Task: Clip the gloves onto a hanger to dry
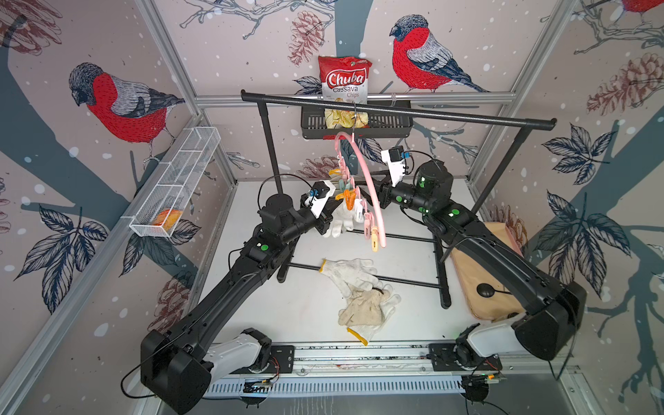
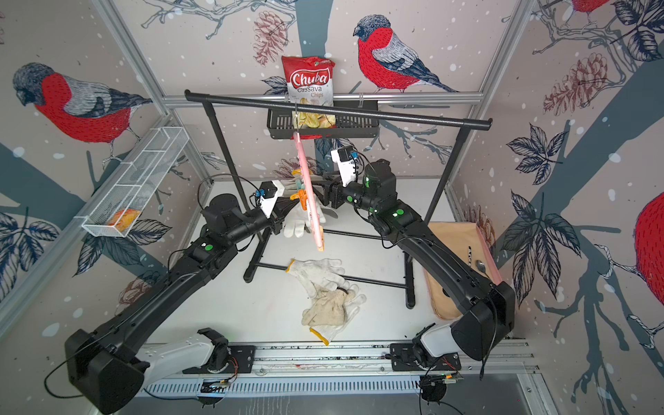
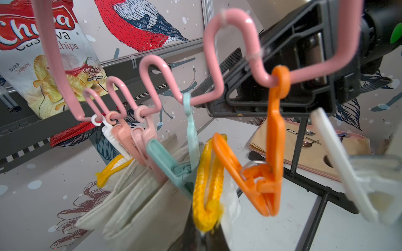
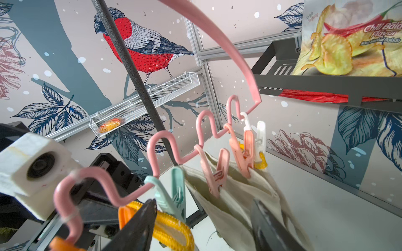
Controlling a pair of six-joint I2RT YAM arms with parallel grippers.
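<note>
The pink clip hanger [image 1: 373, 200] hangs from the black rack's bar. Gloves [image 4: 226, 209] hang from its pink clips; teal [image 3: 167, 167] and orange [image 3: 274, 179] clips are on it too. My left gripper is shut on the yellow cuff [image 3: 207, 209] of a white glove, just under the hanger, between the teal and orange clips. My right gripper stands open close to the hanger's right side, with clips and cuff beyond its fingers. More gloves [image 1: 359, 304] lie on the table below.
A black rack [image 1: 449, 117] spans the workspace. Behind it are a shelf [image 1: 387, 123] with a chips bag [image 1: 343, 79]. A wire basket [image 1: 173, 180] is on the left wall; a beige mat [image 1: 484, 269] lies at the right.
</note>
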